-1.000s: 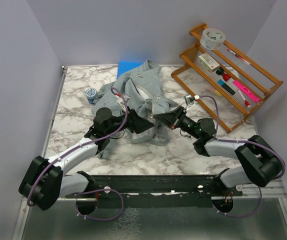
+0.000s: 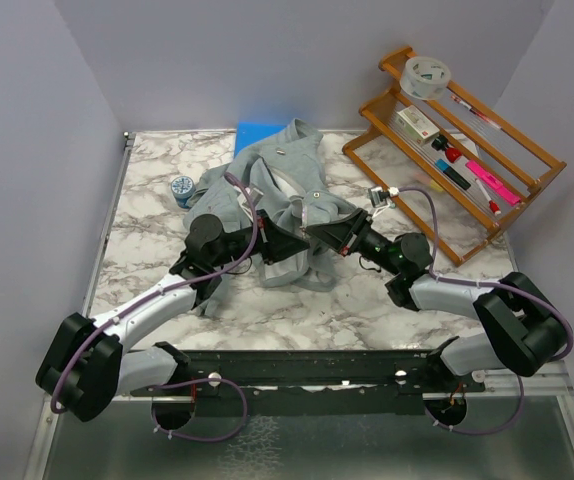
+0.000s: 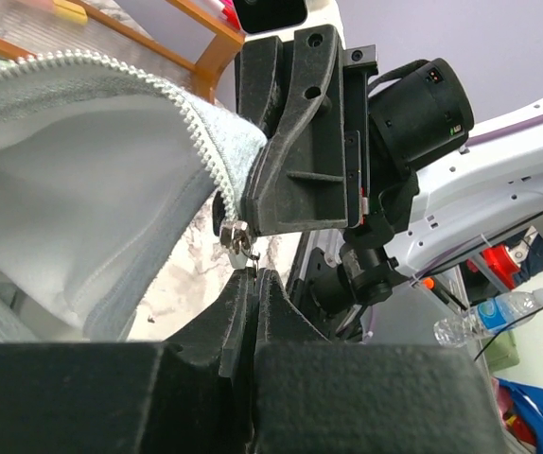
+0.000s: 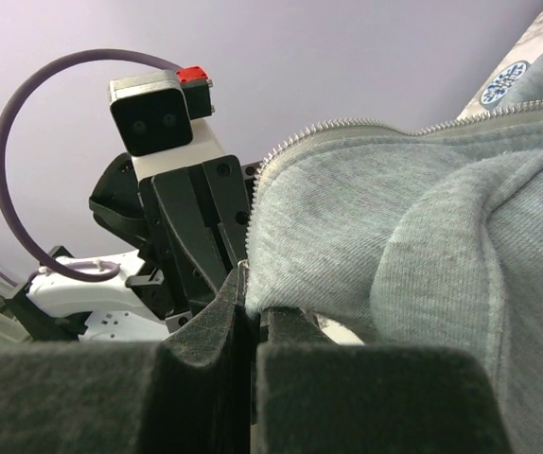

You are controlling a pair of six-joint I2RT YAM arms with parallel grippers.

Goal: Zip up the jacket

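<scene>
The grey jacket (image 2: pixel 272 175) lies in the middle of the marble table, lifted at its zipper edge between my two grippers. My left gripper (image 2: pixel 299 240) is shut at the metal zipper slider (image 3: pixel 236 241); its tips touch the small pull, and whether that is between them is hard to tell. Just beside it my right gripper (image 2: pixel 317 232) is shut on the jacket's edge by the zipper teeth (image 4: pixel 290 142). In the left wrist view the teeth run up from the slider along the raised fabric.
A wooden rack (image 2: pixel 537 175) with tape roll, pens and boxes stands at the back right. A round blue-lidded tin (image 2: pixel 182 188) is left of the jacket, and a blue board (image 2: pixel 255 133) lies behind it. Bare table shows at left and front.
Over the last second my left gripper has moved slightly upward and closed at the zipper slider beside the right gripper. The right arm has barely moved.
</scene>
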